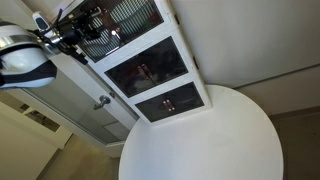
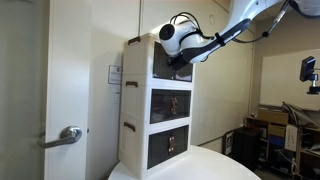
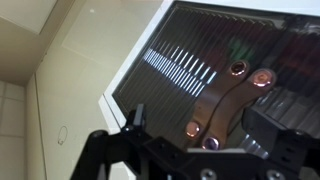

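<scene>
A white three-tier cabinet [image 1: 128, 58] with dark see-through doors stands on a round white table. In the wrist view, two brown leather handles [image 3: 222, 103] with copper rivets hang on the ribbed top door [image 3: 180, 60]. My gripper is open in front of that door. Its left finger [image 3: 137, 116] and right finger [image 3: 262, 126] lie to either side of the handles in the picture; whether the handles are between them in depth, I cannot tell. From exterior view 2, the arm [image 2: 195, 42] reaches the top tier from the right, the fingertips too dark to make out.
The round table [image 1: 225, 140] is bare in front of the cabinet. The middle door [image 2: 168, 143] and bottom door [image 1: 168, 103] look closed. A room door with a lever handle [image 2: 70, 134] stands at the left. Shelves with boxes [image 2: 270, 125] are at the back right.
</scene>
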